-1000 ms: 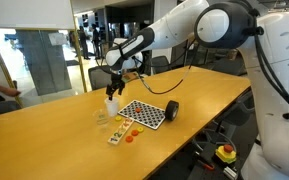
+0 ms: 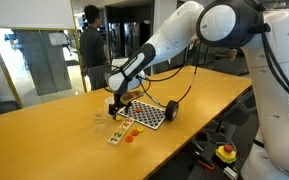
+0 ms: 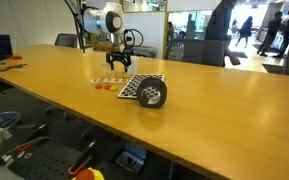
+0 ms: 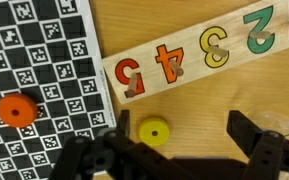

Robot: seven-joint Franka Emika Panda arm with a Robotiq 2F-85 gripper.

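My gripper stands open above the table, with a wide gap between its fingers and nothing held. A yellow disc [image 4: 154,131] lies on the wood, beneath that gap and nearer the left finger in the wrist view. Past the fingertips is a wooden number board [image 4: 199,52] with coloured numerals and small pegs. The checkered board [image 4: 46,70] lies at the left, an orange disc [image 4: 17,110] resting on it. In the first exterior view, the gripper [image 2: 125,104] hangs over the table near the checkered board's [image 2: 162,120] far left side.
A dark round object [image 2: 171,110] stands beside the checkered board's right edge. Loose discs [image 2: 129,138] lie between the boards, and a clear container [image 2: 99,118] stands left of the gripper. Much of the table's left side is bare. A person [image 2: 92,45] is behind the table.
My gripper has come down toward the table, its arm reaching lower than before. The person behind the table has come into view since about a second ago. The boards and discs appear unmoved.
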